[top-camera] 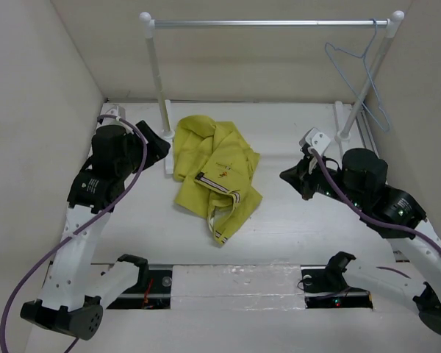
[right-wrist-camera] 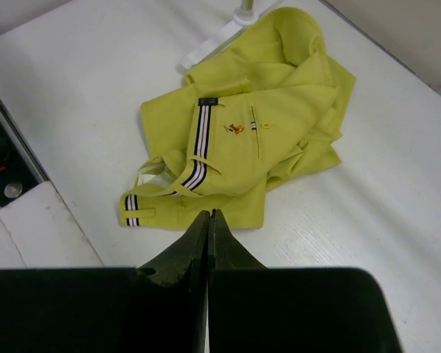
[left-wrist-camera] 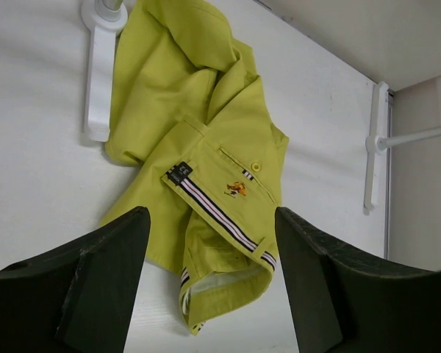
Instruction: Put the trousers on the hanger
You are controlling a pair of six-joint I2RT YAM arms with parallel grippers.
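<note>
Yellow-green trousers (top-camera: 219,158) lie crumpled on the white table, with a striped waistband folded toward the front. They also appear in the left wrist view, the trousers (left-wrist-camera: 228,147) lying beyond my fingers, and in the right wrist view as trousers (right-wrist-camera: 279,110) ahead of the fingertips. A light-blue hanger (top-camera: 373,79) hangs from the rail's right end, holding nothing. My left gripper is open above the table, left of the cloth, empty. To the right of the cloth, my right gripper has its fingertips close together; any gap is too narrow to judge. Nothing shows between them.
A metal rail (top-camera: 272,23) spans the back between two white posts. The left post's foot (left-wrist-camera: 99,88) stands against the trousers' edge; the right post (top-camera: 367,81) rises behind my right arm. Bare table (top-camera: 316,228) lies around the cloth.
</note>
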